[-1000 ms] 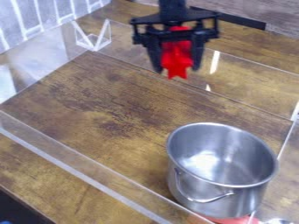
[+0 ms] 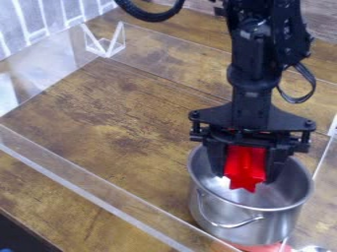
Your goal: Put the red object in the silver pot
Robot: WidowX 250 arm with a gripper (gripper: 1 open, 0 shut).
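The silver pot (image 2: pixel 228 219) stands at the lower right of the camera view, with its wire handle hanging on the near side. Over its mouth is my black gripper (image 2: pixel 245 167), pointing down and shut on the red object (image 2: pixel 245 169). That object has a bright, lobed lower end, which shows against the pot's inside, at or just below the level of the far rim. Its upper part is hidden by the gripper. Whether it touches the pot I cannot tell.
Bare wooden tabletop (image 2: pixel 118 128) fills the middle and left. A clear low barrier (image 2: pixel 93 187) runs along the near side. A clear plastic piece with bright edges (image 2: pixel 102 41) sits at the back left. Something red (image 2: pixel 270 247) shows partly under the pot's near edge.
My gripper has come from the back toward the camera, slightly right and down, carrying the red object over the pot. The pot has not moved.
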